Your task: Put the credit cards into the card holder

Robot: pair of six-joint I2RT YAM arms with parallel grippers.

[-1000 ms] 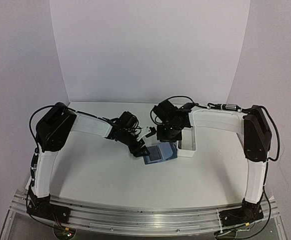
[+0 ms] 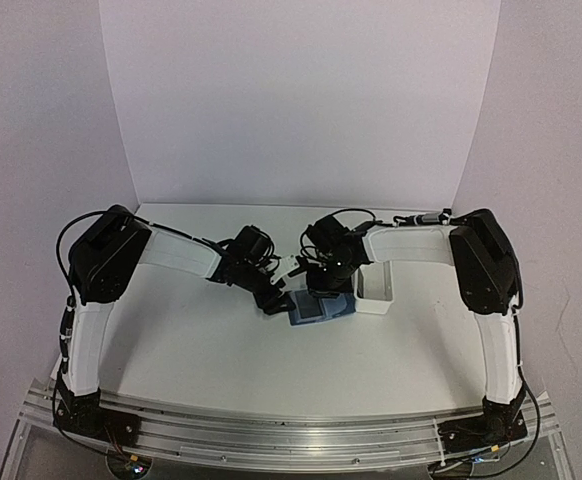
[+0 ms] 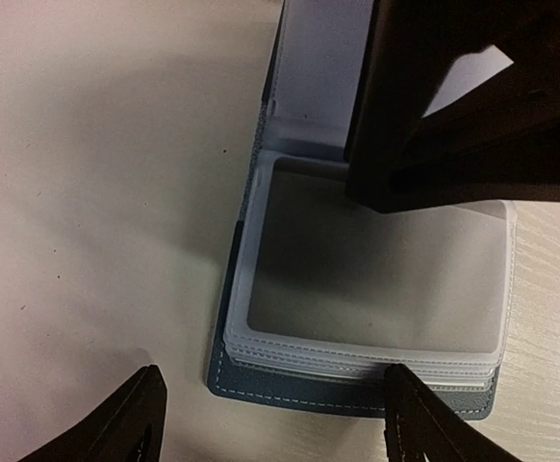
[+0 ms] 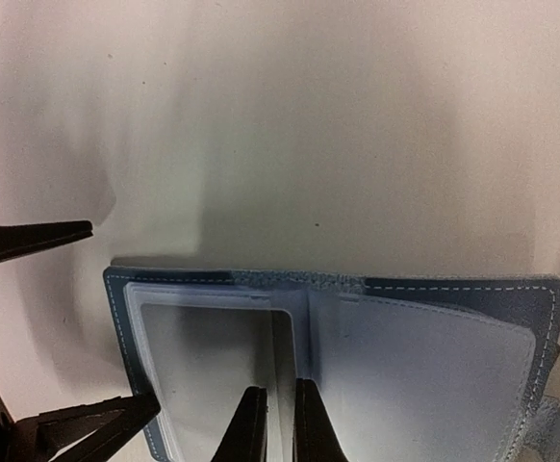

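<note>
The card holder lies spread open on the table, a blue cover with clear plastic sleeves. Its left sleeve holds a grey card. At the holder's left end, my left gripper stands open, one finger outside the edge and the other by the stitched border. My right gripper is just over the inner edge of the left sleeve, its fingertips a narrow gap apart. Whether the sleeve's edge lies between them is unclear. A grey card can be made out in the left sleeve.
A white tray stands right of the holder, partly behind the right arm. Both grippers are close together over the holder. The front of the table is clear.
My right arm has come left and lower over the holder, hiding more of its right half. The left arm has stayed nearly still, and the holder remains in about the same place.
</note>
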